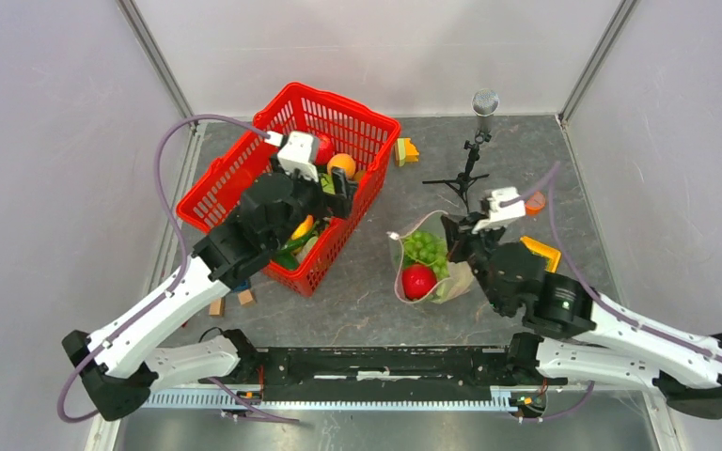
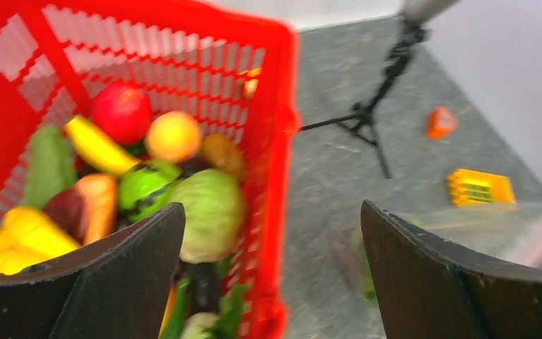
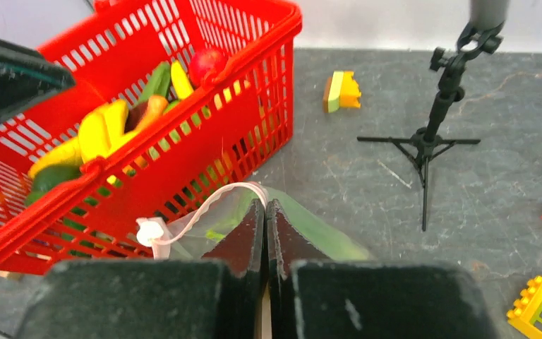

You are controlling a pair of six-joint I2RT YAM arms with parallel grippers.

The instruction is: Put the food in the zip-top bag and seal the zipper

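Note:
The clear zip top bag (image 1: pixel 458 283) stands open on the table, with green grapes (image 1: pixel 424 247) and a round red fruit (image 1: pixel 417 281) inside. My right gripper is shut on the bag's rim; the pale zipper edge (image 3: pixel 215 196) runs to its fingertips. A white slider (image 3: pixel 152 232) sits at the rim's left end in the right wrist view. My left gripper is open and empty, above the right side of the red basket (image 1: pixel 324 268). In that basket lie a green cabbage-like ball (image 2: pixel 209 215), an orange fruit (image 2: pixel 173 136) and bananas (image 2: pixel 21 240).
A black tripod (image 1: pixel 468 174) with a microphone-like top stands behind the bag. Toy blocks (image 1: pixel 406 151) lie by the basket's far corner, and a yellow block (image 1: pixel 541 252) lies beside the right arm. Bare table separates basket and bag.

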